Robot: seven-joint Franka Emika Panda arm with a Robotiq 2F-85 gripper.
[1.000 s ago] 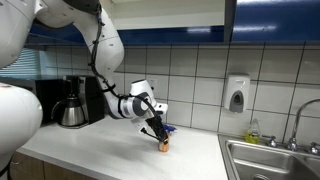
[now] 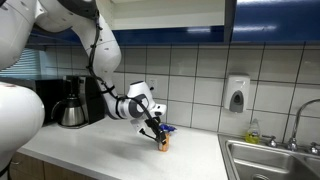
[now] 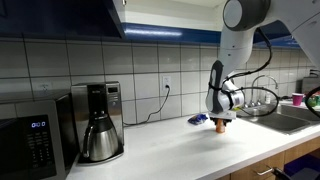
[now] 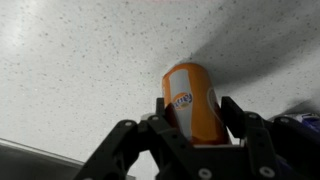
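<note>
An orange can (image 4: 190, 100) with a small pale logo fills the space between the dark fingers in the wrist view. My gripper is shut on it, one finger at each side. In exterior view 1 the orange can (image 2: 165, 143) shows just below the gripper (image 2: 163, 134), over the white counter. From the other side, the orange can (image 3: 220, 126) is beneath the gripper (image 3: 221, 118). Whether its base touches the counter cannot be told.
A blue object (image 3: 197, 119) lies close behind the can. The sink (image 2: 270, 160) and a yellow-green soap bottle (image 2: 254, 131) are to the right in exterior view 1. A coffee maker (image 3: 100, 122) and microwave (image 3: 37, 132) stand far off. The counter (image 3: 165, 150) between is clear.
The arm and gripper have shifted only slightly over the last second. The orange can stays with the gripper.
</note>
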